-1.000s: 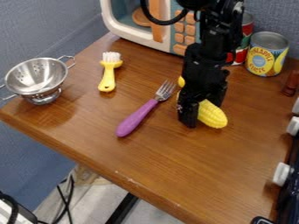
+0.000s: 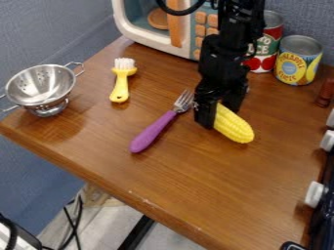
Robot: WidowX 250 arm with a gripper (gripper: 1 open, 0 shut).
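Note:
My black gripper point(image 2: 213, 107) hangs low over a yellow corn cob point(image 2: 233, 126) on the wooden table, covering its upper end. Whether the fingers are closed on it is hidden by the dark body. To the left lies a purple-handled fork point(image 2: 154, 130), and beyond it a yellow brush point(image 2: 120, 86).
A steel colander point(image 2: 41, 89) sits at the left edge. A toy microwave point(image 2: 156, 24) and cans point(image 2: 299, 61) stand at the back, with a small brown bottle point(image 2: 325, 95) at right. A black stove point(image 2: 321, 215) lines the right edge. The near middle table is clear.
The gripper has risen slightly and its shape over the cob has shifted a little. The other objects look unmoved.

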